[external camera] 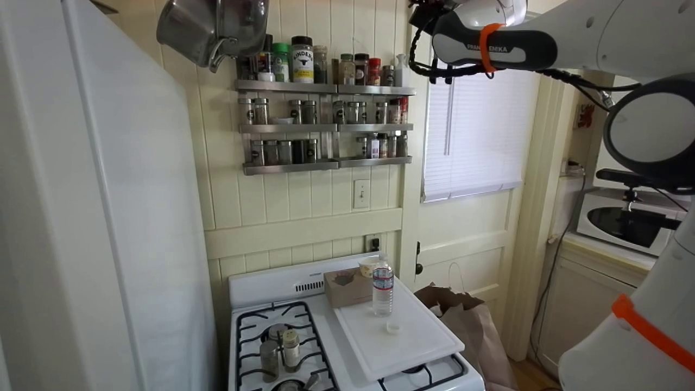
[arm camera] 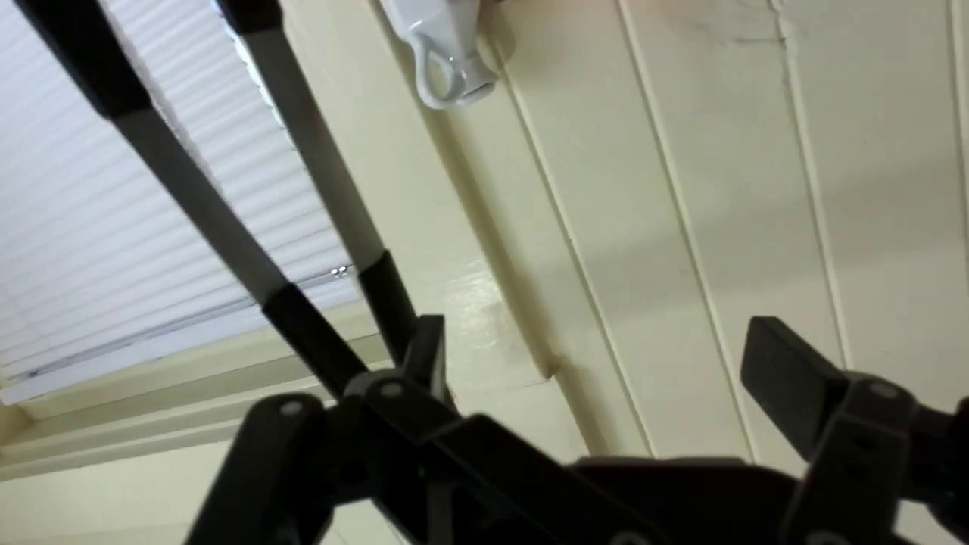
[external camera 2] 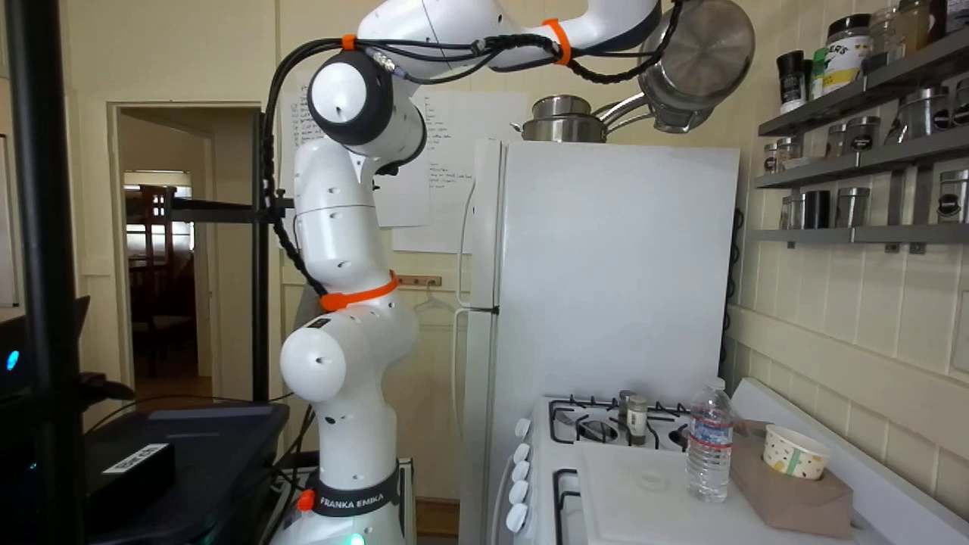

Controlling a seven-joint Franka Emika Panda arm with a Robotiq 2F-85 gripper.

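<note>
My gripper stands open in the wrist view, its two dark fingers [arm camera: 788, 386] wide apart with nothing between them. Cream wall panelling lies behind the gap. A white vessel with a looped handle [arm camera: 445, 59] shows at the top of that view, beyond the fingers and apart from them. In exterior view 1 the end of the arm is high at the top, right of the spice shelves [external camera: 374, 91], and its fingers cannot be made out clearly. Exterior view 2 leaves the gripper out of frame.
A water bottle [external camera: 383, 293] stands on a white board [external camera: 404, 342] over the stove's right side, beside a cardboard box [external camera: 348, 290]. Two shakers, one of them pale [external camera: 291, 348], are on the left burners. Metal pots [external camera 2: 699, 54] hang near the fridge [external camera 2: 618, 263].
</note>
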